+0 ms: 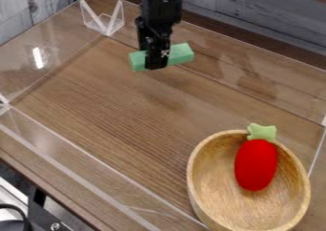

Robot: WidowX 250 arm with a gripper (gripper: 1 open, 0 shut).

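My black gripper (pixel 156 53) is near the back middle of the wooden table, shut on a green block (pixel 180 55) that sticks out to both sides of the fingers. A red plush vegetable with a pale green top (pixel 254 164) lies in a round wooden bowl (pixel 212 193) at the front right.
A clear plastic rack (pixel 103 15) stands at the back left. The table's middle and left are bare. A grey plank wall runs along the back.
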